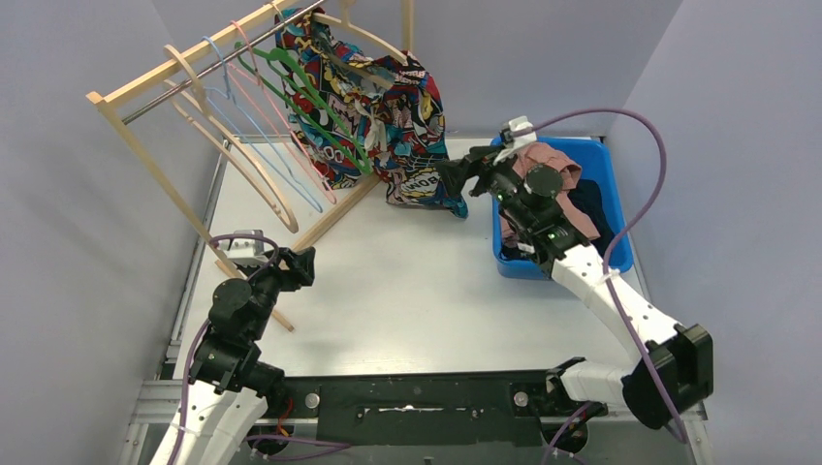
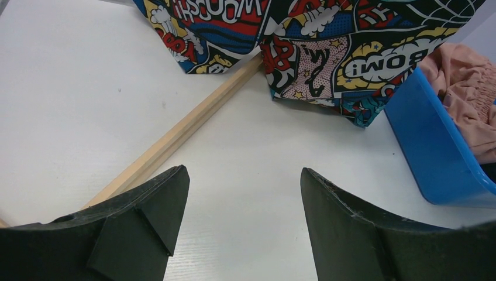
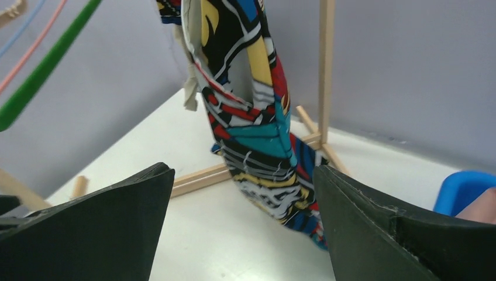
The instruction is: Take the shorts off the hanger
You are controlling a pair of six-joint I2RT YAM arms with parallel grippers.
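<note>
Comic-print shorts [image 1: 409,136] hang at the back end of the wooden rack, on a pale wooden hanger [image 1: 366,39]. Their lower part [image 2: 304,64] crosses the top of the left wrist view, and in the right wrist view the printed cloth [image 3: 257,140] hangs beyond the fingers. My right gripper [image 1: 456,174] is open, just right of the shorts and apart from them, with nothing between its fingers. At the left front, my left gripper [image 1: 302,266] stands open and empty, well short of the cloth.
Empty green [image 1: 315,102], pink and blue hangers and a wooden hanger [image 1: 262,179] hang left of the shorts. A blue bin [image 1: 620,228] with pink cloth [image 1: 557,160] and dark cloth stands at right. The table's middle [image 1: 417,291] is clear.
</note>
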